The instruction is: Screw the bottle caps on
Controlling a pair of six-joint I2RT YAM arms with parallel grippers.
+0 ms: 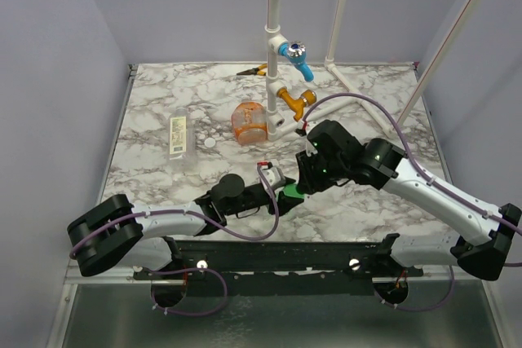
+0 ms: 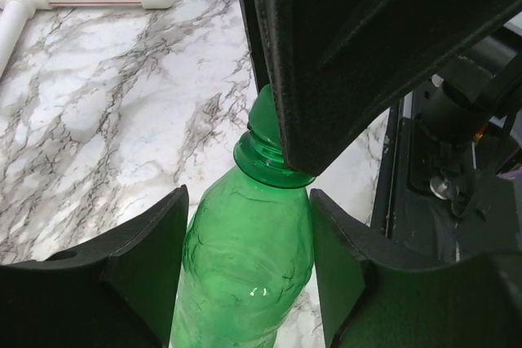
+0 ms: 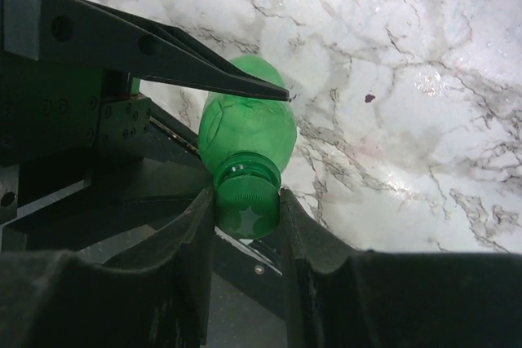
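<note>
A translucent green bottle (image 2: 245,258) is held between the two arms, its lower end hidden in the left wrist view. My right gripper is shut on its green cap (image 3: 246,222), which sits on the neck; how tightly it is threaded cannot be seen. My left gripper is around the bottle's body, with one finger (image 2: 151,258) on each side. Those fingers stand partly open, close against the plastic; any slight gap is hard to see. From above, only a green patch of the bottle (image 1: 293,191) shows between the grippers.
Behind lie a clear bottle with a yellow label (image 1: 178,134), a small white disc (image 1: 210,142) and an orange container (image 1: 248,123). White pipes with a blue tap (image 1: 295,56) and an orange tap (image 1: 298,103) rise nearby. Pliers (image 1: 253,71) lie at the back. The table's left front is bare.
</note>
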